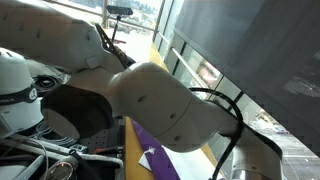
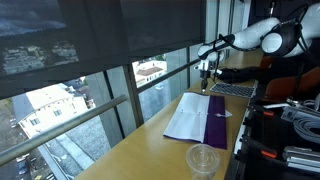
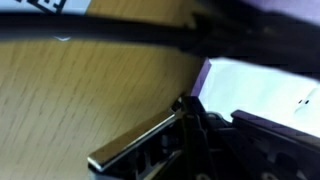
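At the far end of the table, my gripper [image 2: 204, 90] points down close to the far edge of a white sheet [image 2: 184, 117]. The sheet lies flat on a purple mat [image 2: 216, 128]. In the wrist view, the dark gripper comes up from the bottom over bare wood, its fingers shut. Nothing shows between the fingers. To their right lies the white sheet [image 3: 245, 88] with a thin purple border. In exterior view 1, my arm hides much of the mat [image 1: 137, 171] and sheet [image 1: 190, 165], and the fingertips are out of sight.
A clear plastic cup [image 2: 202, 161] stands at the table's near end. A small white piece [image 1: 146, 158] lies on the mat. A black-and-white printed marker [image 3: 45, 5] is at the wrist view's top left. Bare wood [image 2: 125, 150] lies left of the sheet, beside the windows.
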